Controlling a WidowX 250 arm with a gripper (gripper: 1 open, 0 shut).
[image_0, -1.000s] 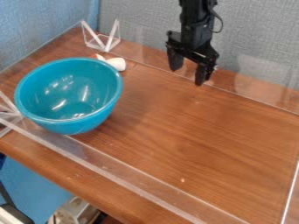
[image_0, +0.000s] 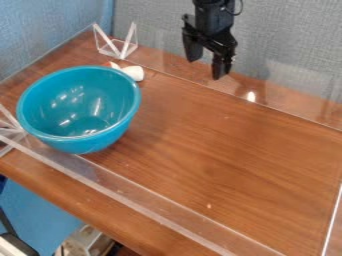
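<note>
My black gripper (image_0: 207, 54) hangs at the top centre of the camera view, above the back edge of the table, with its fingers spread open and nothing visible between them. A teal bowl (image_0: 79, 108) stands on the left of the wooden table. A small white object (image_0: 130, 73) lies behind the bowl; what it is exactly is too small to tell.
Clear panels with white corner brackets (image_0: 116, 40) edge the table at the back and front left. Grey and blue padded walls stand behind. The middle and right of the tabletop are clear.
My gripper has moved up and back, slightly to the left, away from the tabletop. The bowl and the white object have not moved.
</note>
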